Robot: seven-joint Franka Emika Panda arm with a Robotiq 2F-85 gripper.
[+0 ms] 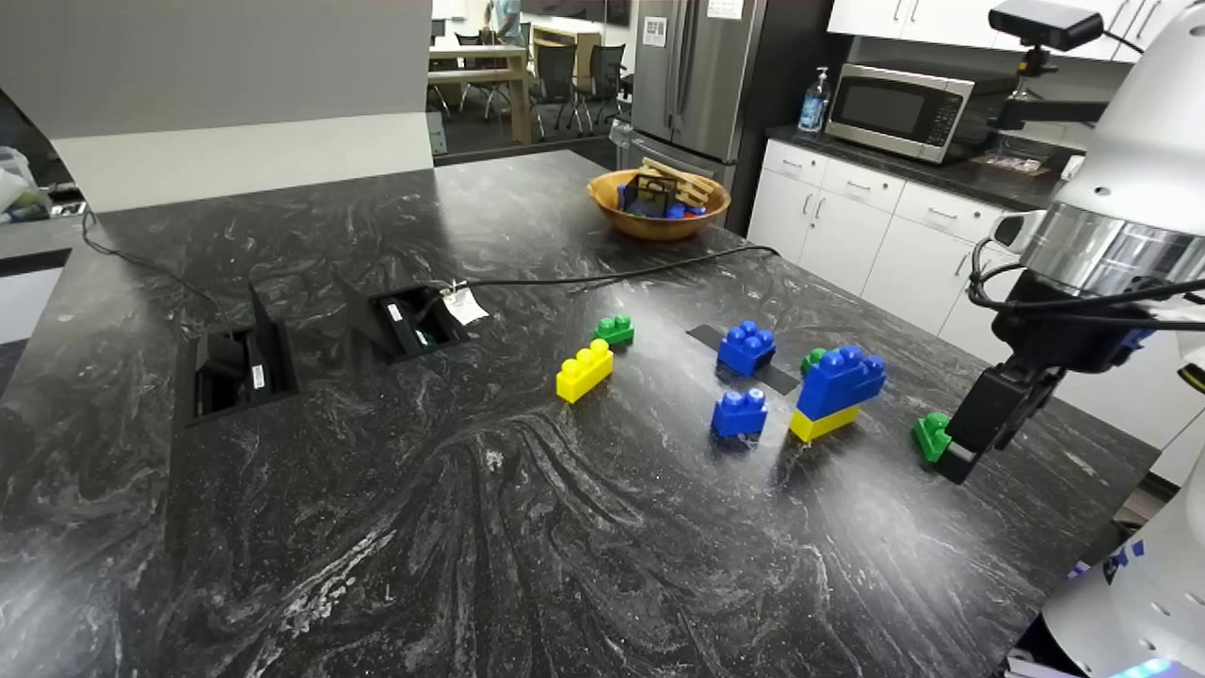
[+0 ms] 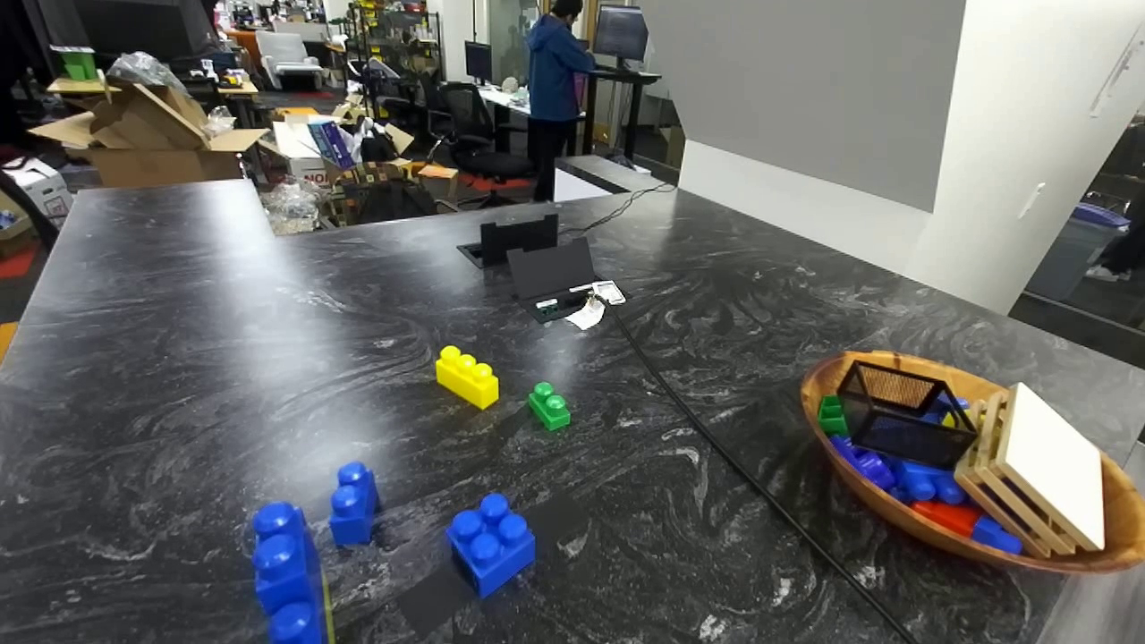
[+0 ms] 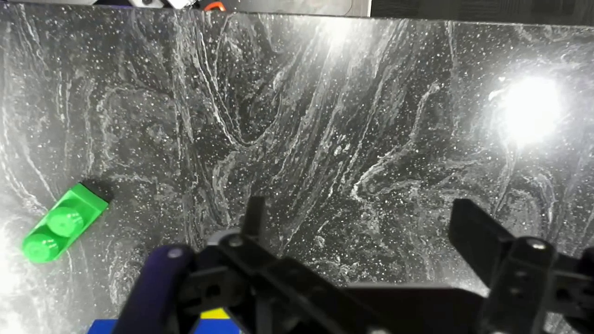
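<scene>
In the wrist view my gripper stands open over bare countertop, its fingers wide apart with nothing between them. Left of it lies a small green brick (image 3: pixel 66 222), clear of both fingers. In exterior view 1 the gripper (image 1: pixel 960 461) partly overlaps that green brick (image 1: pixel 930 436). A blue brick (image 1: pixel 836 382) sits on a yellow brick (image 1: pixel 826 423), forming a stack left of the gripper. Another green brick (image 1: pixel 811 358) shows partly behind this stack. Two loose blue bricks, a larger one (image 1: pixel 746 348) and a smaller one (image 1: pixel 739 413), rest farther left.
A yellow brick (image 2: pixel 467 377) and a green brick (image 2: pixel 549 407) lie mid-counter. The wooden bowl (image 2: pixel 821 397) holds several bricks, a black mesh box and a slatted wooden piece. A black cable (image 2: pixel 708 435) crosses the counter. Open outlet boxes stand farther off; the left foreground is clear.
</scene>
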